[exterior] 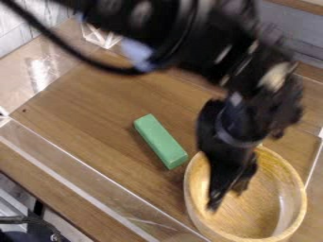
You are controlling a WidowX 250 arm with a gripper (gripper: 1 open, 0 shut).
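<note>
My black gripper (221, 189) hangs blurred over the wooden bowl (278, 213) at the lower right, its fingers reaching down inside the bowl's outline. Its fingers look close together, with nothing visible between them, though blur hides detail. A green block (161, 142) lies on the wooden board left of the bowl. The red object at the back right is hidden behind the arm.
The board (82, 123) is clear on the left. Transparent walls edge it at the left and front. The blurred arm covers much of the upper middle and right.
</note>
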